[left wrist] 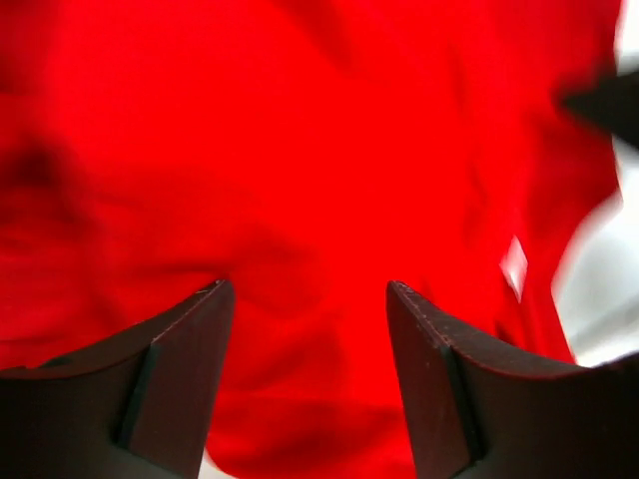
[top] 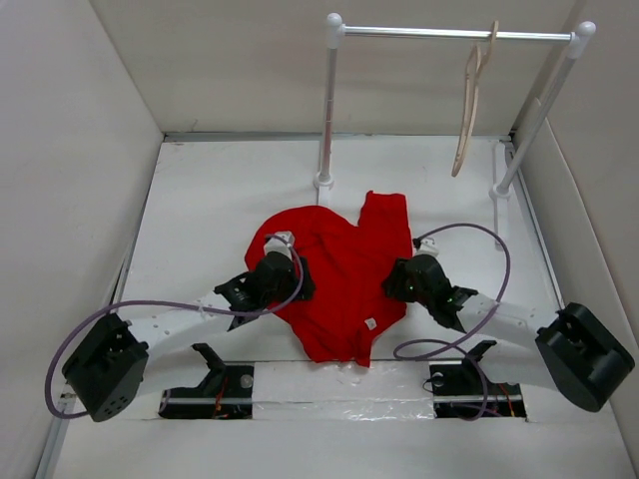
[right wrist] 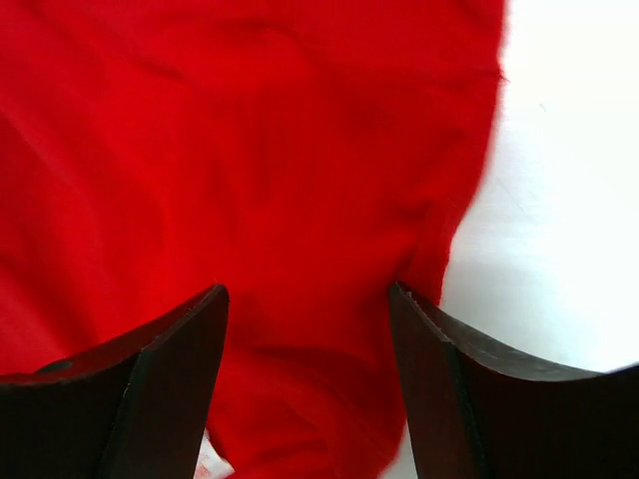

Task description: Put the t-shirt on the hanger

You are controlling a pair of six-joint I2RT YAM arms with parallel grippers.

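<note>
A red t-shirt lies spread and rumpled on the white floor, with a small white patch near its lower part. My left gripper is over its left half; in its wrist view the fingers stand open above the cloth. My right gripper is at the shirt's right edge; its fingers are apart over the red fabric near that edge. A pale wooden hanger hangs from the rail.
The rack's metal rail spans the back, with posts on white feet. Bare floor lies left of the shirt. Walls enclose the area.
</note>
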